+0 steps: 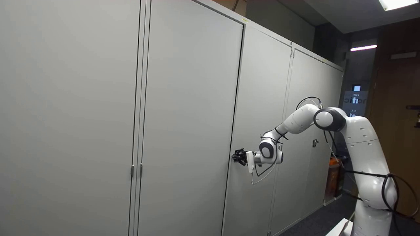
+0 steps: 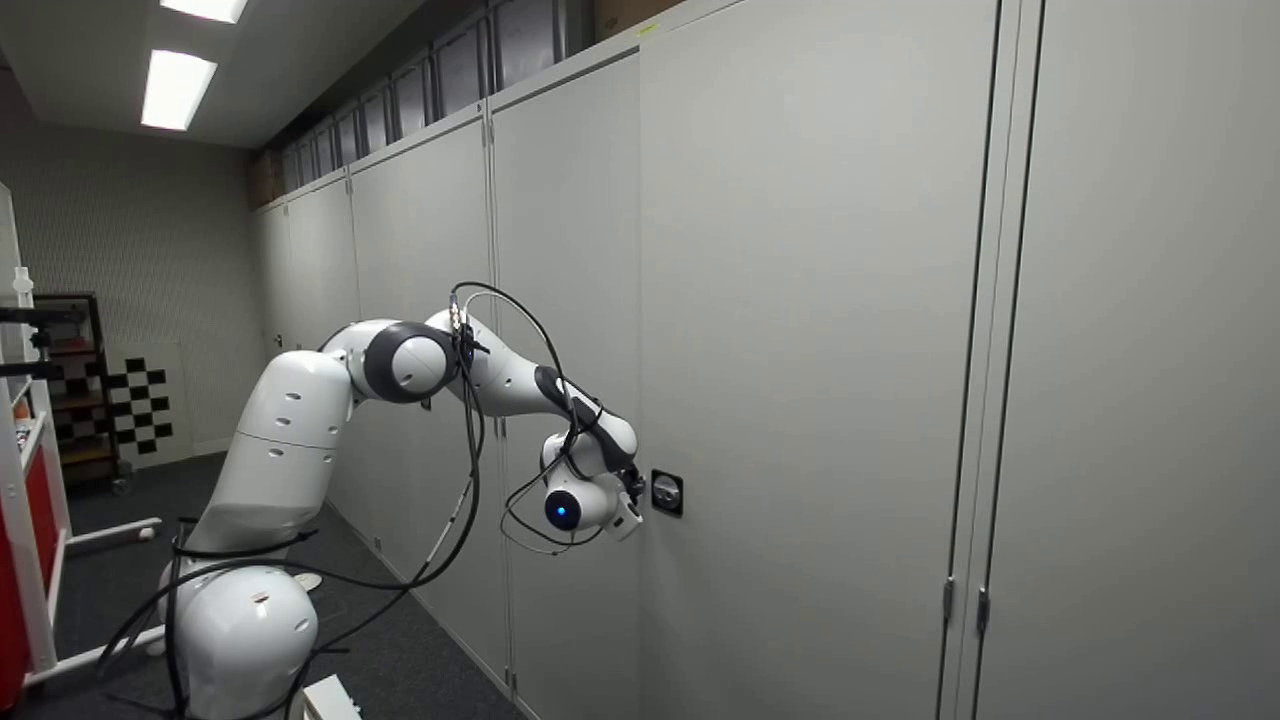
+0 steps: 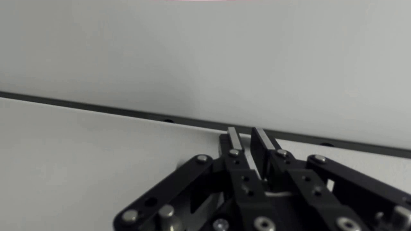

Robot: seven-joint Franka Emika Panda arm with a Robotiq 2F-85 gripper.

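Note:
A grey cabinet door (image 2: 816,300) carries a square dark lock handle (image 2: 667,492) near its free edge. A dark gap (image 3: 96,108) runs between this door and its neighbour (image 1: 189,118), and the door with the handle stands slightly ajar. My gripper (image 1: 234,156) is at the door's edge, beside the handle, as the second exterior view also shows. In the wrist view its black fingers (image 3: 235,139) are close together but apart, with nothing visible between them. Their tips reach the dark gap; contact cannot be told.
More tall grey cabinet doors (image 1: 71,110) line the wall on both sides. Cables (image 2: 474,480) hang loosely along the arm. Open floor (image 2: 408,612) lies in front of the cabinets.

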